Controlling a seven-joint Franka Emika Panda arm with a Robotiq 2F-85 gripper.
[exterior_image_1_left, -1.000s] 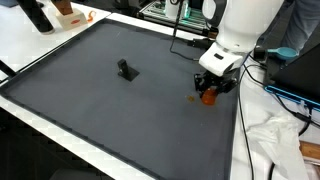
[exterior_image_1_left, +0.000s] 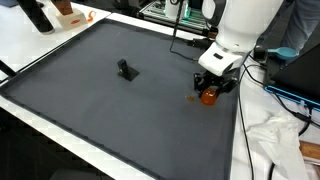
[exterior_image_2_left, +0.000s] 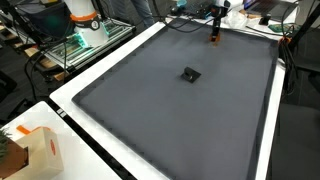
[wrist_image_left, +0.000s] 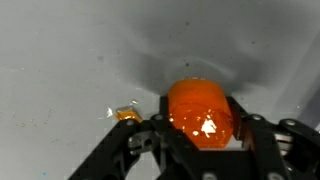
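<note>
An orange, rounded, shiny object (wrist_image_left: 200, 112) fills the space between the dark fingers of my gripper in the wrist view. In exterior view 1 the gripper (exterior_image_1_left: 208, 86) is low over the grey table, with the orange object (exterior_image_1_left: 209, 97) beneath it near the table's right edge. Exterior view 2 shows the orange object (exterior_image_2_left: 215, 40) small, at the far end of the table. Whether the fingers press on it or only stand around it cannot be told.
A small orange-and-clear piece (wrist_image_left: 127, 112) lies on the table just left of the gripper. A black block-like object (exterior_image_1_left: 127, 70) stands farther off on the grey table (exterior_image_1_left: 110, 115), whose middle is mostly bare. White cloth or plastic (exterior_image_1_left: 272, 138) lies beyond the right edge.
The arm and the orange object stay in nearly the same place. Only a very slight shift around the gripper fingers shows.
</note>
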